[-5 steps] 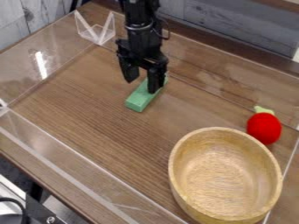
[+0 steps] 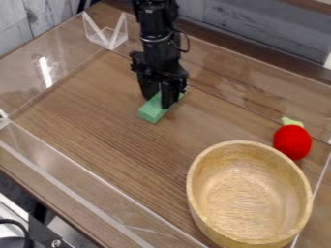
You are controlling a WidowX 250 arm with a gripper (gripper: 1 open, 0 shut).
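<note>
The black gripper is low over the middle-back of the wooden table, its fingers down around a green block. The block lies slanted on the table, its far part hidden by the gripper, which appears shut on it.
A wooden bowl fills the front right. A red tomato-like object with a pale green top lies at the right. The table is clear to the left and in front of the block. Walls border the back and left.
The gripper has come down onto the green block and its fingers have closed in around it. The bowl and red object are unmoved.
</note>
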